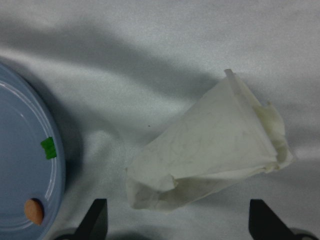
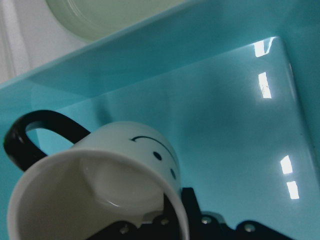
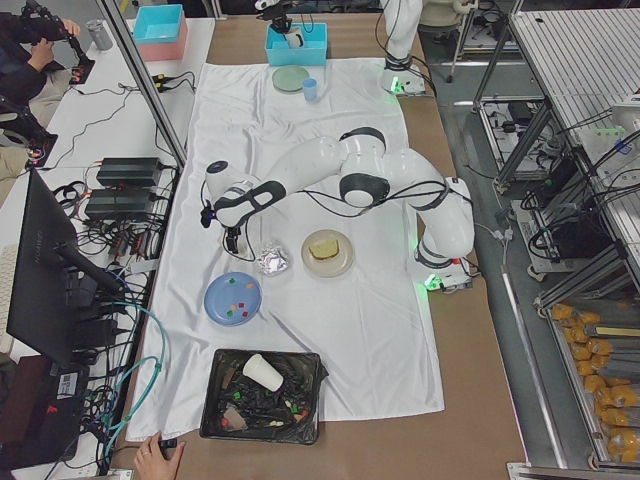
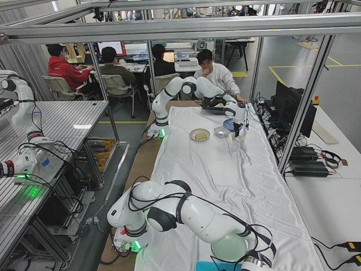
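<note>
My left gripper hangs open above a crumpled white paper cup (image 1: 200, 150), which lies on the cloth beside a blue plate (image 1: 25, 125) holding small bits. In the right wrist view my right gripper is at the rim of a white mug (image 2: 135, 145) with a black handle, over a blue bin (image 2: 230, 120); the mug wall appears between its fingers. Whether the mug rests on the bin's floor cannot be told.
A foil piece (image 3: 273, 258), a plate with a yellow item (image 3: 327, 254), a black tray (image 3: 262, 395), a green plate (image 3: 290, 79) and a blue cup (image 3: 310, 90) share the table. A person sits at the far end.
</note>
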